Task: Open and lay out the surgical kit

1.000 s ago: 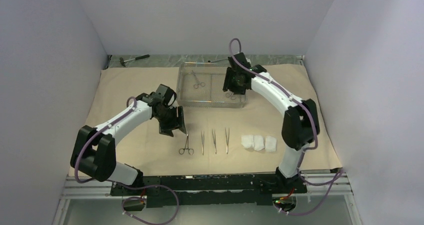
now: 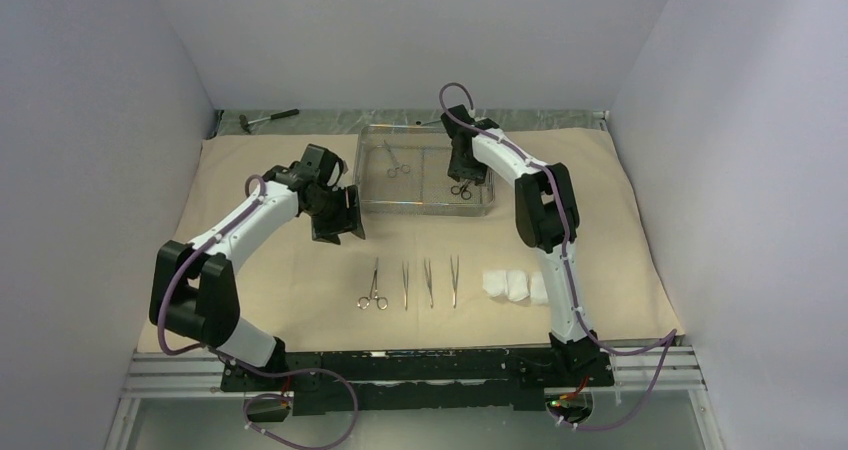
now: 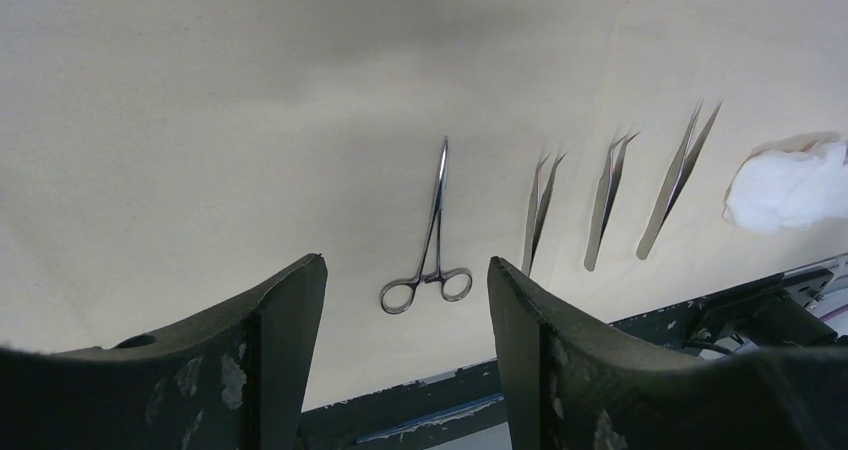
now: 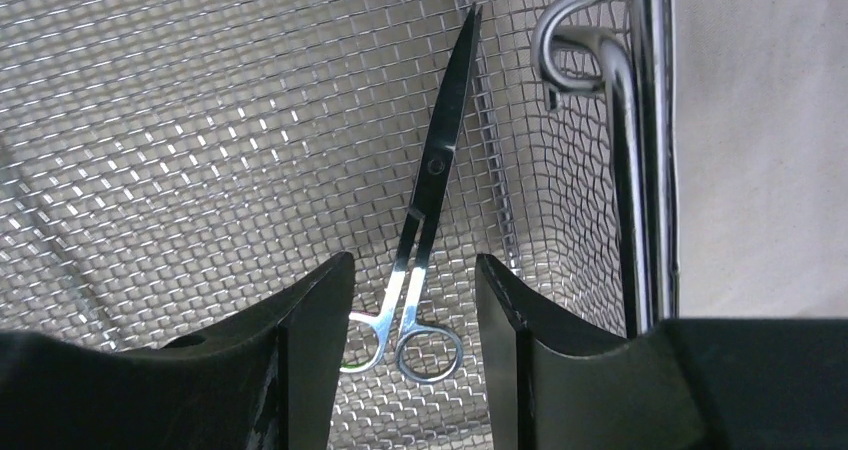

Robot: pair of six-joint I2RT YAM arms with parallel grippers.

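Over the right compartment of the wire instrument tray [image 2: 424, 207] my right gripper is open, its fingers either side of dark-bladed scissors [image 4: 434, 170] lying on the mesh, with nothing visibly held. My left gripper stands open above the cloth, left of the tray's front. Below it in the left wrist view lie a hemostat [image 3: 438, 210] and three tweezers [image 3: 661, 205] in a row. A second ringed instrument [image 2: 393, 160] rests in the tray's left compartment.
White gauze bundles [image 2: 517, 284] lie at the front right, partly behind the right arm. A dark-handled tool [image 2: 270, 117] lies on the back strip at left. The cloth's left side [image 2: 220, 170] is otherwise clear.
My right gripper has moved over the scissors in the tray's right compartment, its arm swinging inward over the gauze. My left gripper has moved back, away from the laid-out instruments.
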